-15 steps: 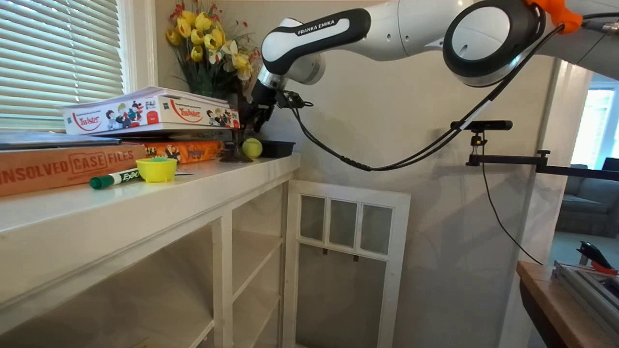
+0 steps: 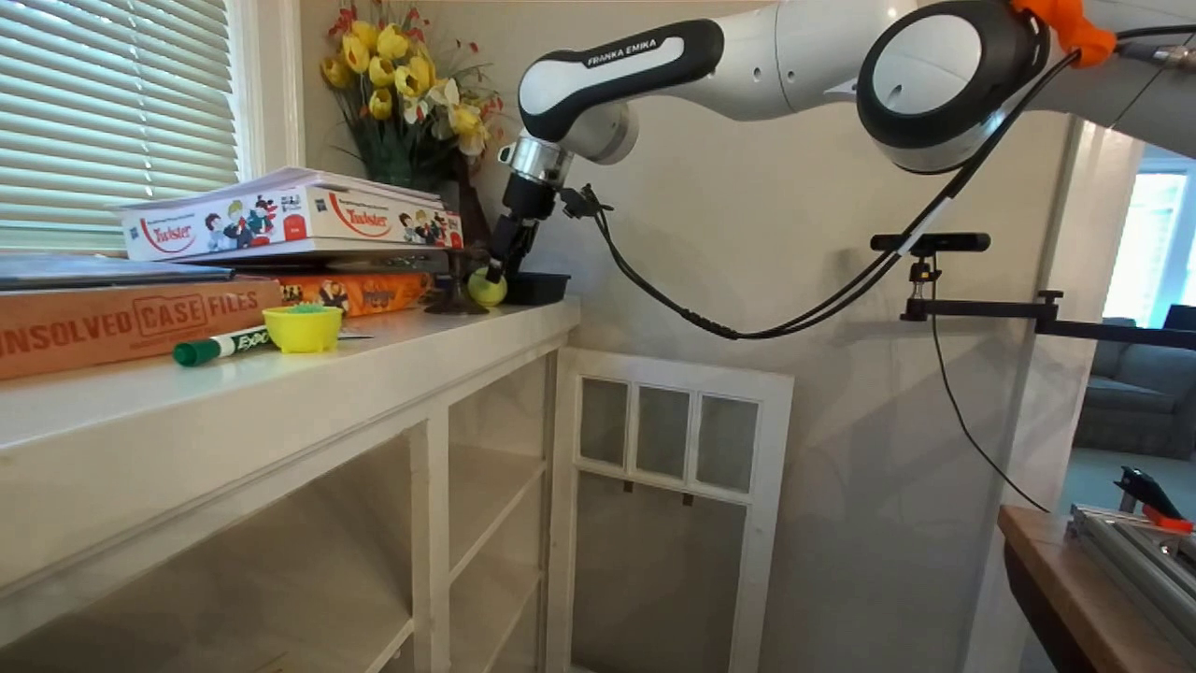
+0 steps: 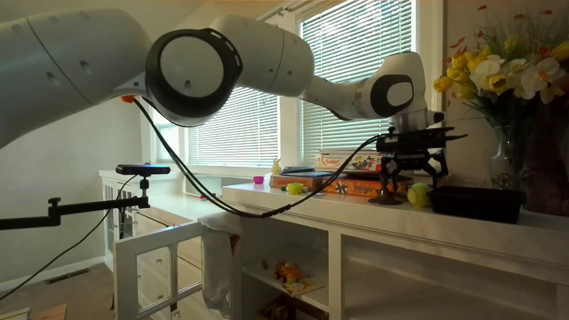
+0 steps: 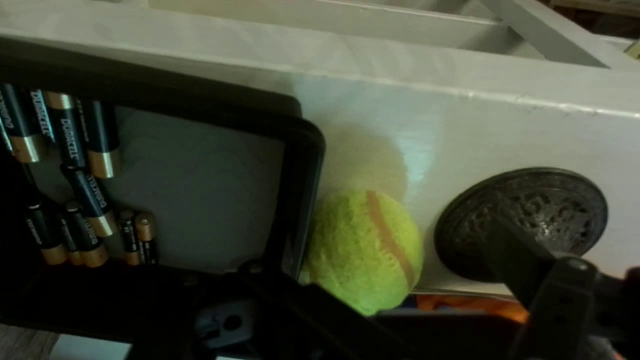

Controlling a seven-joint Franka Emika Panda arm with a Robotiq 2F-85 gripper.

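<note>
A yellow-green tennis ball (image 4: 366, 252) rests on the white cabinet top, right beside a black tray (image 4: 303, 180). My gripper (image 3: 411, 184) is open and points down over the ball, one finger to each side. In the wrist view one finger (image 4: 522, 258) reaches over the round dark metal base (image 4: 576, 207) of a stand, while the other finger is dark against the tray's edge and hard to make out. Exterior view 1 has the fingers partly in front of the ball (image 2: 487, 290). No grip on the ball shows.
Several batteries (image 4: 72, 141) lie in the tray. Stacked game boxes (image 2: 381, 219), a yellow cup (image 2: 303, 330) and a green marker (image 2: 200, 352) share the cabinet top. A flower vase (image 3: 501, 157) stands behind the tray. The cabinet's front edge (image 4: 468, 93) is close to the ball.
My gripper has come down and slightly toward the tray, from above the ball to around its level. The ball and the other objects look unmoved.
</note>
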